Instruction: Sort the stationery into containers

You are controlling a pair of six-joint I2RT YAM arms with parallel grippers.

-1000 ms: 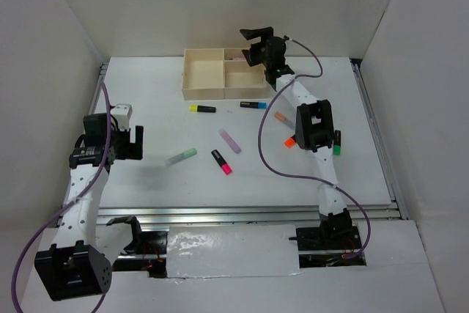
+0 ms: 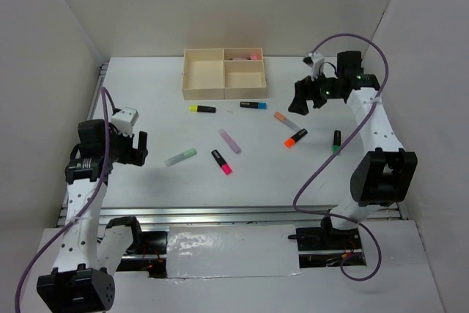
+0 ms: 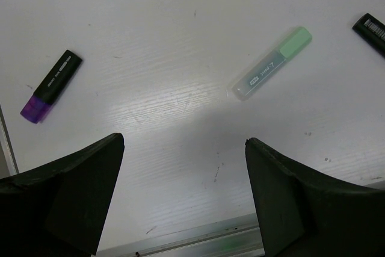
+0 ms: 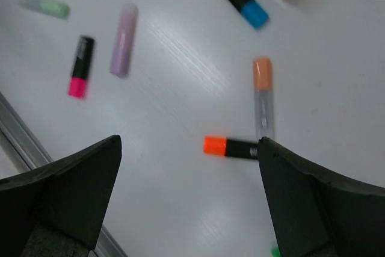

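Observation:
A cream divided box [image 2: 223, 95] stands at the back; pink items [image 2: 253, 57] lie in its small back-right compartment, and the other two look empty. On the white table lie a yellow-black marker [image 2: 203, 108], a blue-black one [image 2: 253, 105], an orange-clear one [image 4: 263, 82], an orange-black one [image 4: 231, 147], a green-black one [image 2: 336, 142], a lilac one [image 2: 229, 141], a pink-black one [image 2: 221, 162] and a pale green one [image 3: 271, 64]. My open, empty left gripper hovers near a purple-black marker [image 3: 52, 86]. Open and empty, my right gripper hangs above the table's right side.
A metal rail [image 2: 227, 214] runs along the table's front edge. Purple cables [image 2: 330, 160] loop beside both arms. Bare tabletop shows at front right and back left.
My right arm has swung up from over the box's back-right compartment and across to the right side. The left gripper has turned slightly; the markers have stayed put.

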